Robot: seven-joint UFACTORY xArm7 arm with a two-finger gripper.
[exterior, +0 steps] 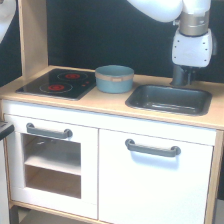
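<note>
My white gripper [183, 76] points downward at the back right, just behind the sink. Its dark lower end blends into the dark wall and what may be the tap, so the fingers and anything between them cannot be made out. A blue-grey pot [114, 80] with a brownish band rests on the wooden counter, between the hob and the sink, well left of the gripper.
The black hob [57, 84] with two red rings lies left of the pot. A dark sink [165, 99] is set into the counter [105, 101]. Below are an open-fronted or glazed oven door [50, 129] and a white cabinet door [150, 185], both with dark handles.
</note>
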